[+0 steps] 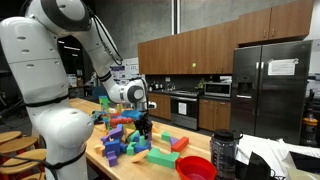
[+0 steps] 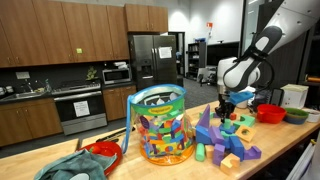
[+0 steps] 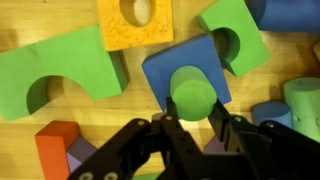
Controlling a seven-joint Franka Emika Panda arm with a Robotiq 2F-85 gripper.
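A green cylinder stands up toward the camera in the wrist view, with my gripper shut on it. Behind the cylinder lies a flat blue block, partly hidden by it. Whether the cylinder's lower end touches the blue block cannot be told. In exterior view 1 the gripper is low over the block pile; in exterior view 2 the hand is at the right, above the blocks.
Around the grip lie a green arch, an orange block, another green arch and a red-orange block. A red bowl and a dark canister stand to the right in exterior view 1. A colourful bin stands left of the blocks.
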